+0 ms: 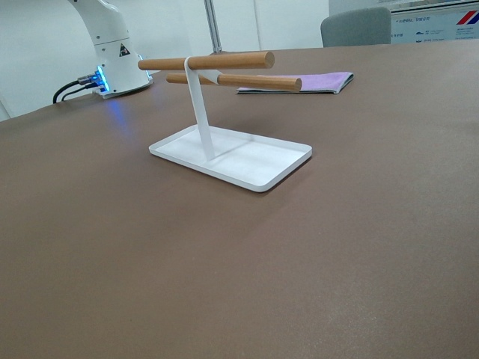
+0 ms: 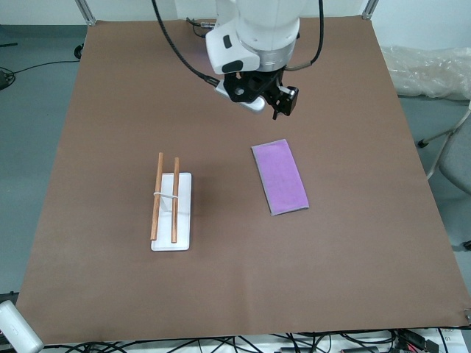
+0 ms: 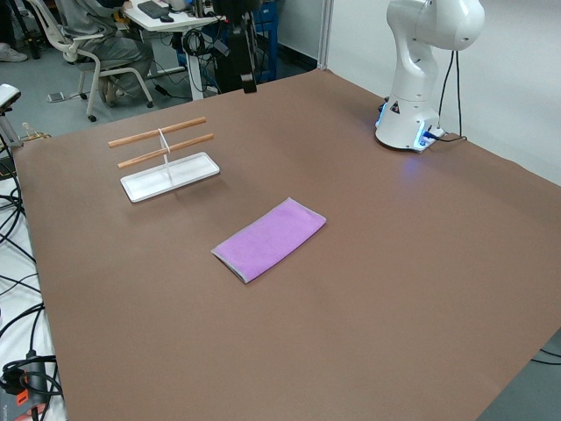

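Observation:
A purple cloth with a grey border point(image 2: 280, 176) lies flat on the brown table, right of a white stand point(image 2: 181, 220) with two wooden bars point(image 2: 157, 198) in the left view. The stand's tray point(image 1: 254, 157) is near the middle of the top view; the cloth point(image 3: 267, 239) lies at the centre of the right view. The black gripper point(image 2: 274, 101) hangs beneath the white arm at the upper middle of the left view, above and apart from both objects; whether it is open or shut is unclear.
The brown table point(image 2: 331, 257) is otherwise bare, with wide free room around both objects. Cables run along its near edge in the left view, and a grey chair point(image 2: 460, 154) stands off its right side.

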